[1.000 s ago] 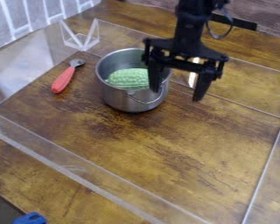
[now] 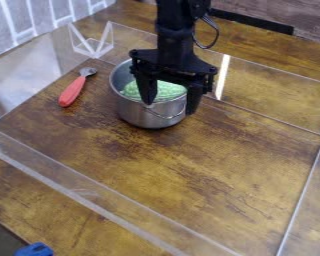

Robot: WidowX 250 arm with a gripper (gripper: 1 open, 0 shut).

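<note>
My black gripper [image 2: 168, 80] is open over the steel pot [image 2: 155, 115], its two fingers spread above and partly inside it. A green corn cob [image 2: 147, 88] lies in the pot between and behind the fingers, partly hidden by them. Whether the fingers touch the cob cannot be told.
A red-handled utensil [image 2: 72, 90] lies left of the pot. A clear plastic piece [image 2: 93, 40] stands at the back left. A blue object [image 2: 33, 249] is at the bottom left corner. The wooden table [image 2: 190, 190] is clear in front and to the right.
My gripper has moved left from beside the pot to over it and the corn cob, which it now partly hides.
</note>
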